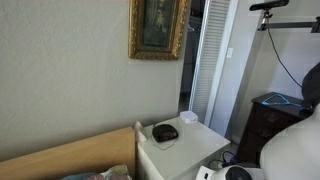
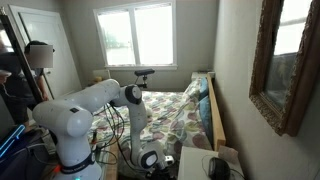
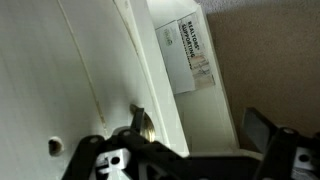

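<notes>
My gripper is open in the wrist view, its dark fingers (image 3: 280, 145) spread wide with nothing held between them. Beneath it runs a white edge of what looks like a drawer or cabinet panel (image 3: 80, 75). A round metallic knob (image 3: 148, 128) shows beside the left finger, partly covered by it. Printed paper (image 3: 190, 52) lies alongside the white edge. In exterior view 1 the white cabinet (image 1: 180, 153) stands against the wall, and only part of the arm (image 1: 295, 150) shows at bottom right. The fingertips are hard to make out in both exterior views.
A black device (image 1: 165, 132) and a small white box (image 1: 188, 116) sit on the cabinet top. A bed (image 2: 170, 110) is beside it, and a dark dresser (image 1: 265, 125) stands at the right. Speckled brown surface (image 3: 265, 50) lies right of the white edge.
</notes>
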